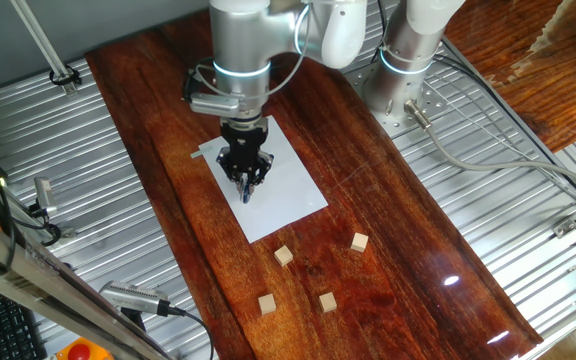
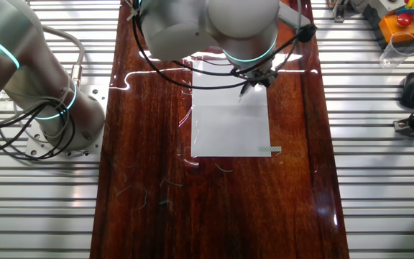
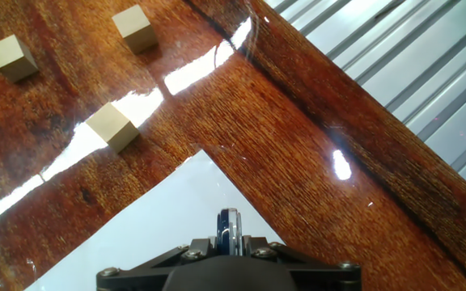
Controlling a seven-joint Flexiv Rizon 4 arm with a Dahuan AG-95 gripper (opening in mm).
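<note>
My gripper (image 1: pixel 245 188) hangs over the white sheet of paper (image 1: pixel 288 195), pointing down. In the wrist view its fingertips (image 3: pixel 222 230) stand close together at the bottom centre, with a narrow dark blue and silver strip at the middle. Whether that strip is a thin thing held or part of the fingers is hard to tell. The paper (image 3: pixel 160 222) lies flat below. Several small pale wooden cubes, such as this one (image 1: pixel 284 256), rest on the brown table beyond the paper, apart from the gripper. In exterior view 2 the arm covers part of the paper (image 2: pixel 228 129).
A small greenish strip (image 2: pixel 269 149) lies at one paper corner. The glossy wooden table (image 1: pixel 388 270) has bare room around the cubes, with ribbed metal surface (image 1: pixel 118 190) along its sides. The robot's base (image 1: pixel 393 95) stands beside the table, with a cable running off it.
</note>
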